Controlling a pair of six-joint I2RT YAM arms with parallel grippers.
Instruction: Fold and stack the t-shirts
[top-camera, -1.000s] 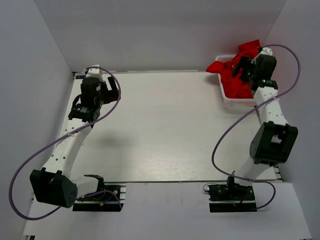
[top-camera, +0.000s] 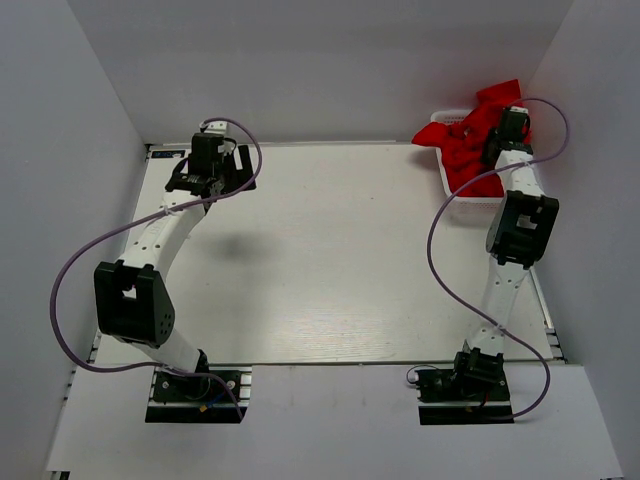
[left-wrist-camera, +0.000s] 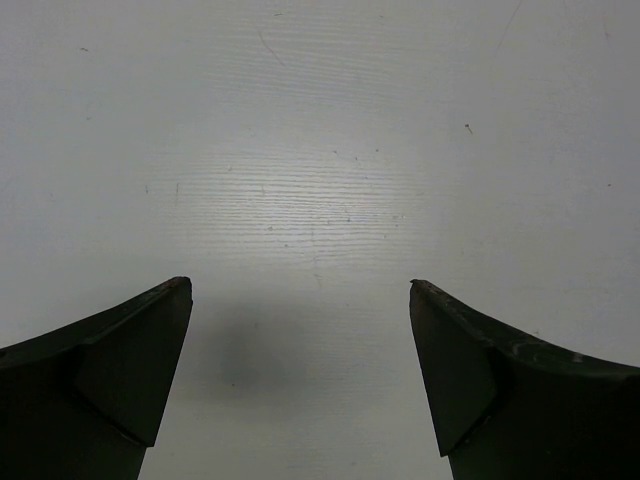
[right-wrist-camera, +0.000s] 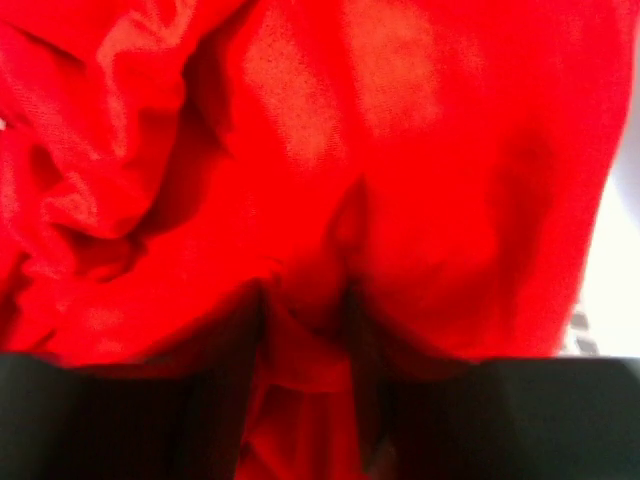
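Note:
Red t-shirts lie crumpled in a white basket at the back right, some cloth hanging over its rim. How many shirts there are cannot be told. Down in this pile is my right gripper. Its fingers look blurred in the right wrist view, partly open, with a ridge of red cloth in the narrow gap between them. My left gripper stands open over the back left of the table, only bare surface below its fingers.
Across its middle the white table is empty. Walls stand close to the basket on the right and behind. Purple cables loop along both arms.
My right gripper has lowered into the red cloth and its fingers have drawn closer together. The left arm has reached a little forward and to the right.

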